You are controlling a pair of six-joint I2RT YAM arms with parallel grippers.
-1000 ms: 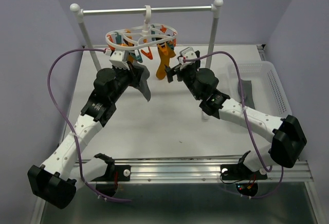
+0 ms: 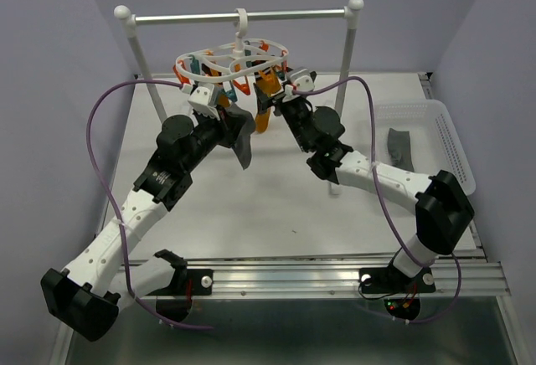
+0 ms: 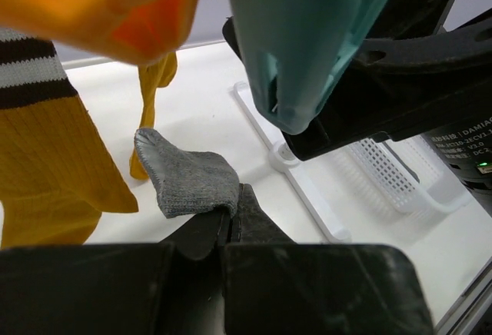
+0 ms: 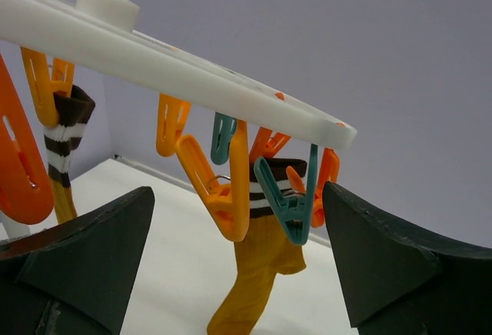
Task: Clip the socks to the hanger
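Note:
The round white clip hanger (image 2: 232, 55) hangs from the rail, carrying orange, teal and red clips and striped mustard socks (image 4: 261, 266). My left gripper (image 2: 224, 115) is shut on a grey sock (image 3: 192, 181), which hangs below it beside the hanger. In the left wrist view the sock's end rises above the fingers, under an orange clip (image 3: 138, 4) and a teal clip (image 3: 296, 51). My right gripper (image 2: 270, 89) stands open at the hanger's right side; in the right wrist view its fingers straddle the space below several clips, with nothing clearly held.
A white basket (image 2: 435, 147) with another grey sock (image 2: 399, 151) sits at the right. The white stand's posts (image 2: 345, 55) frame the hanger. The table's middle below the arms is clear.
My right gripper has moved left and up to the hanger's right side. The left gripper and its grey sock have shifted slightly to the right, staying near the hanger.

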